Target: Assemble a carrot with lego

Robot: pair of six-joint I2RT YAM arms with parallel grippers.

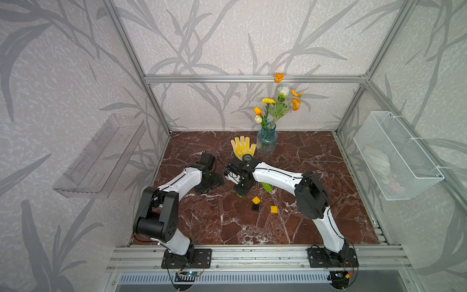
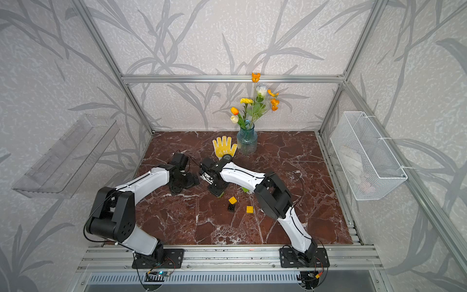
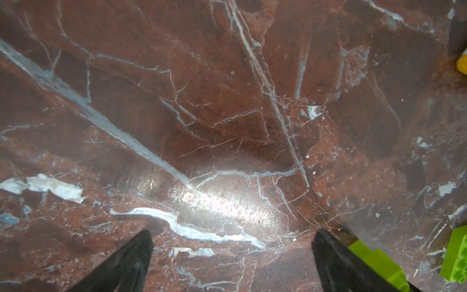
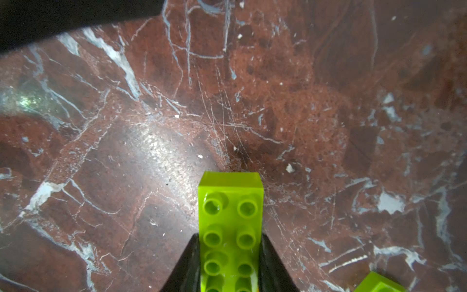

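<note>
In the right wrist view a long lime-green brick (image 4: pixel 229 219) with studs up sits between the fingers of my right gripper, which is shut on it. My left gripper stands open over bare marble, nothing between its fingers. Part of a green brick (image 3: pixel 379 265) shows beside its right finger; a studded green brick (image 3: pixel 457 255) lies at the left wrist view's right edge. On the table, a yellow brick (image 1: pixel 256 200) lies by a black brick (image 1: pixel 255 207), and another yellow brick (image 1: pixel 273 209) lies to the right. A green brick (image 1: pixel 266 187) is partly covered by my right arm.
A yellow glove (image 1: pixel 243 147) and a glass vase with flowers (image 1: pixel 266 141) stand at the back. Wall baskets hang left (image 1: pixel 104 155) and right (image 1: pixel 399 155). The table's front and right areas are mostly clear; the two grippers are close together.
</note>
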